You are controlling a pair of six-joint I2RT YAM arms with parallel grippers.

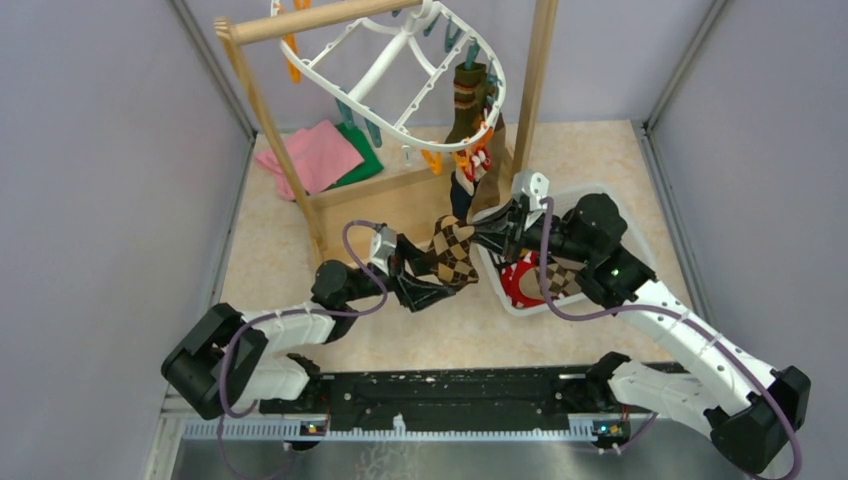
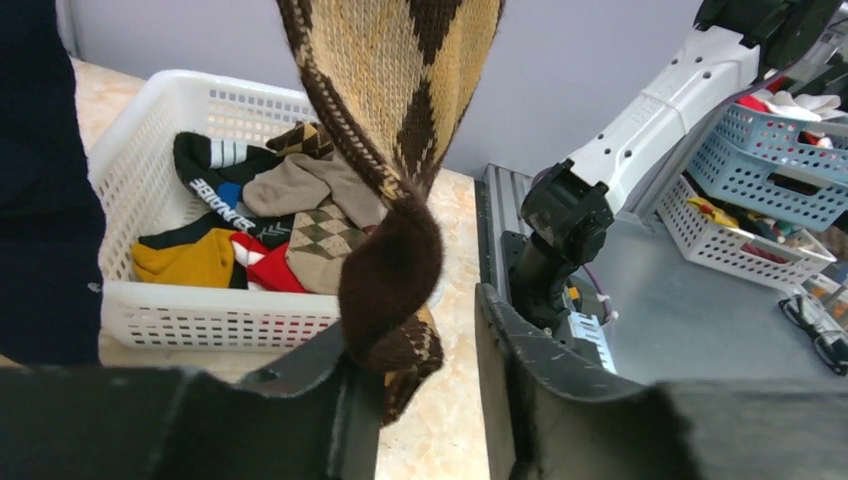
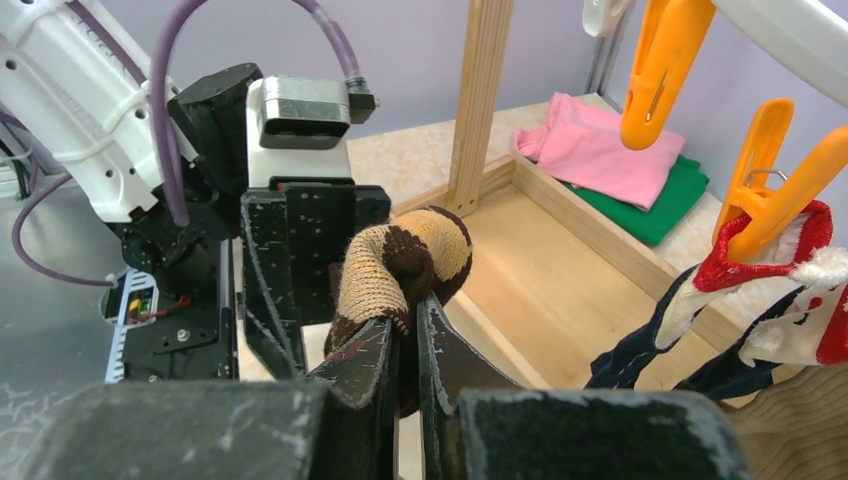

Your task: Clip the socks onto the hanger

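Observation:
A brown and tan argyle sock (image 1: 454, 250) hangs from my right gripper, which is shut on it. My left gripper is part open around the sock's dangling lower end, between its fingers in the left wrist view. The white round hanger (image 1: 330, 86) hangs from a wooden frame, with green socks (image 1: 466, 100) and red-and-white Santa socks (image 3: 720, 270) clipped at its right side. Orange clips (image 3: 660, 70) hang from the hanger.
A white basket (image 2: 225, 315) of loose socks sits behind my right arm. Pink cloth (image 1: 315, 155) and green cloth (image 3: 635, 215) lie at the back left. The table's front middle is clear.

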